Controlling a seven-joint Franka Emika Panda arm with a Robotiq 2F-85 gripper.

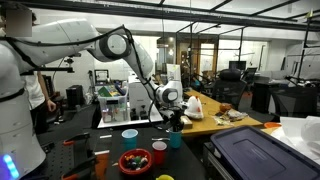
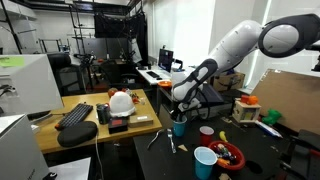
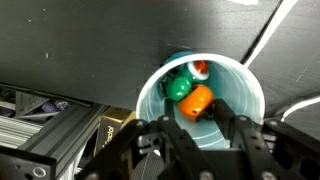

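A light-blue cup (image 3: 236, 74) stands on the dark table, seen from above in the wrist view. Inside it lie an orange ball-like piece (image 3: 196, 102), a green piece (image 3: 179, 86) and a small red-and-white piece (image 3: 199, 69). My gripper is directly over the cup, its fingers apart at the near side of the mouth. Whether the fingertips touch any piece is unclear. From outside, the same blue cup (image 1: 175, 141) is just beneath the gripper (image 1: 177, 126), which points down; the second exterior view also has this cup (image 2: 179, 129).
Near the cup are a red cup (image 1: 159, 152), another blue cup (image 1: 130, 139) and a red bowl (image 1: 133, 164) with several small items. Pale utensils (image 3: 276, 29) lie beside the cup. A large dark tray (image 1: 262, 158) occupies the right side. Behind is a cluttered wooden desk (image 2: 103, 149).
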